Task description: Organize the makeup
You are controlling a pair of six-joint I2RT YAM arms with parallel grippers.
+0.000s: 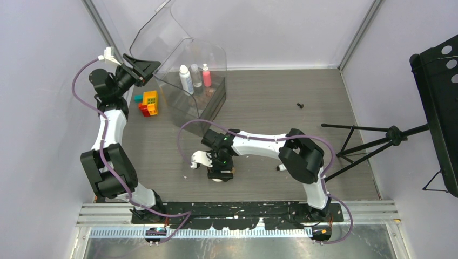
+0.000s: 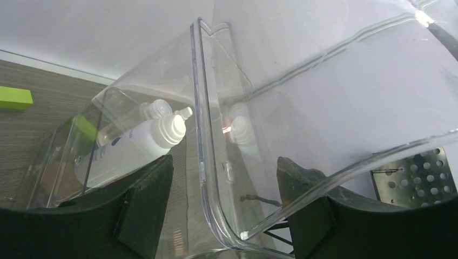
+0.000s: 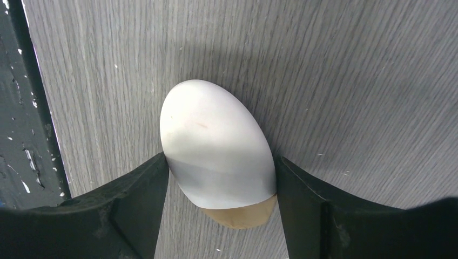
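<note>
A clear acrylic organizer (image 1: 210, 108) with its lid raised holds a white bottle (image 1: 186, 81), a clear bottle (image 1: 196, 75) and a pink bottle (image 1: 207, 76). My left gripper is part open at the organizer's top, the clear lid's edge running between its fingers. My right gripper is down near the front edge, its fingertips on either side of a white egg-shaped makeup sponge (image 3: 213, 135) with a tan end, at or very near its surface; whether it grips cannot be told.
Colourful blocks (image 1: 150, 101) lie left of the organizer. A small white item (image 1: 281, 167) lies in front of the right forearm, a small dark piece (image 1: 300, 105) farther back. A black stand (image 1: 396, 135) occupies the right side. The middle-right table is mostly clear.
</note>
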